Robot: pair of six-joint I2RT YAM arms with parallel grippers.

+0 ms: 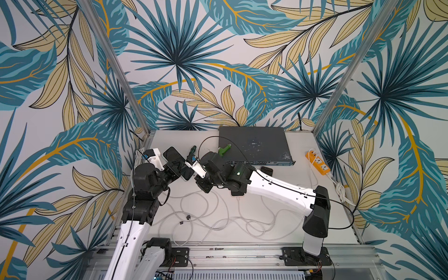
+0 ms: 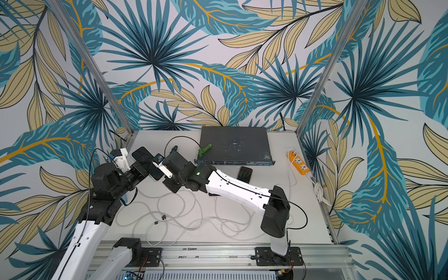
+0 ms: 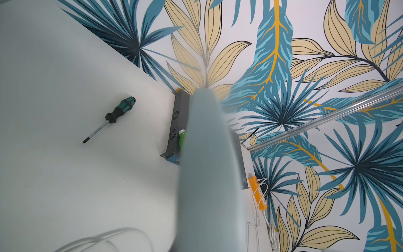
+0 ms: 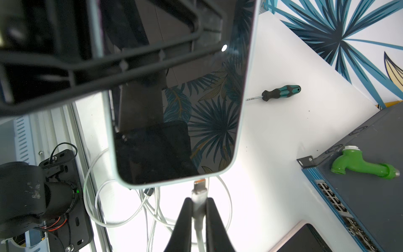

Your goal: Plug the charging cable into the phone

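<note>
A dark-screened phone (image 1: 171, 155) is raised at the left, with my left gripper (image 1: 175, 168) shut on it; in the left wrist view its pale edge (image 3: 207, 176) blurs across the middle. In the right wrist view the screen (image 4: 176, 147) faces me. My right gripper has the white charging cable's plug (image 4: 199, 193) between its fingers, the metal tip at the phone's bottom edge. I cannot tell whether the tip touches it.
A dark rack unit (image 1: 254, 140) with a green object (image 4: 361, 163) lies at the back, beside a screwdriver (image 4: 281, 91). An orange power strip (image 1: 317, 162) is at the right, another phone (image 2: 244, 175) near the middle, loose cables across the front.
</note>
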